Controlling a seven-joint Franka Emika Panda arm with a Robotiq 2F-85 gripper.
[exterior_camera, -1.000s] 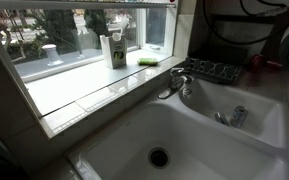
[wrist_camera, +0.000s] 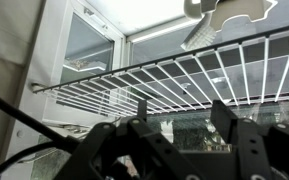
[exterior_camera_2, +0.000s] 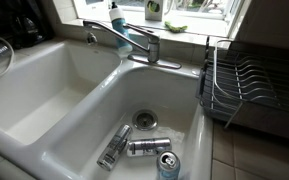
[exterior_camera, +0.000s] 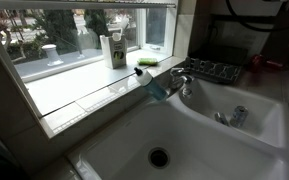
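A clear bottle of blue liquid with a dark top [exterior_camera: 151, 85] is tilted beside the faucet [exterior_camera: 177, 82], over the back edge of the sink. In the other exterior view the bottle [exterior_camera_2: 119, 22] appears behind the faucet. I cannot tell whether it rests on the ledge or is in mid-air. In the wrist view my gripper faces a white wire shelf [wrist_camera: 154, 85], its dark fingers spread apart with nothing between them. Neither exterior view includes the gripper.
Several cans, including an upright one [exterior_camera_2: 168, 165], are in one basin [exterior_camera_2: 184, 105]; the other basin [exterior_camera: 114, 150] looks empty. A carton [exterior_camera: 114, 50] and a green sponge [exterior_camera: 147, 61] sit on the windowsill. A dish rack [exterior_camera_2: 249, 80] stands beside the sink.
About a second ago no blue bottle showed in exterior view 1. Now the bottle is in view, tilted beside the faucet. The other things there have stayed put.
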